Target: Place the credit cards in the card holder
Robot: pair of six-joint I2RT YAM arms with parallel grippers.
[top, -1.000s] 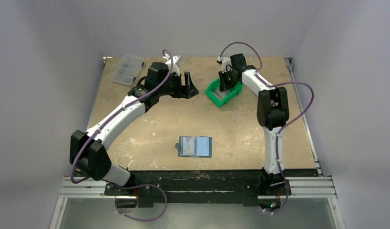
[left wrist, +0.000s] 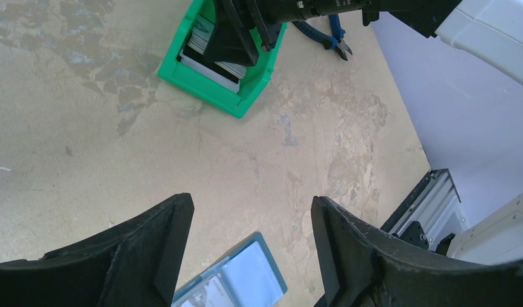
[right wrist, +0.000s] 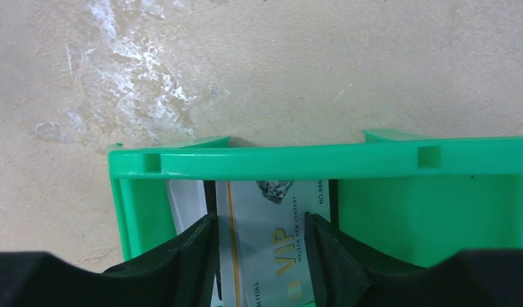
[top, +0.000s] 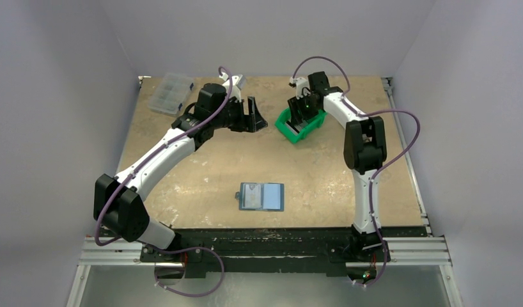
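Cards lie in a green tray (top: 297,137) at the back; the top one, a pale card (right wrist: 265,249) marked "VIP", shows in the right wrist view. My right gripper reaches down into the tray, part open, with a finger on each side of that card; whether they touch it I cannot tell. More card edges (left wrist: 210,71) show in the left wrist view, partly covered by the right gripper. The card holder (top: 261,209) lies unfolded, blue-grey, near the table's front. Off to the tray's left, my left gripper is open and empty.
At the back left stands a clear plastic box (top: 171,94). Blue-handled pliers (left wrist: 334,39) rest beyond the tray, near the right arm. Bare tabletop (top: 246,160) lies between the tray and the card holder.
The right gripper's fingers spread over the tray from a narrow gap. Its arm shifted only slightly. The left arm and the card holder stayed still.
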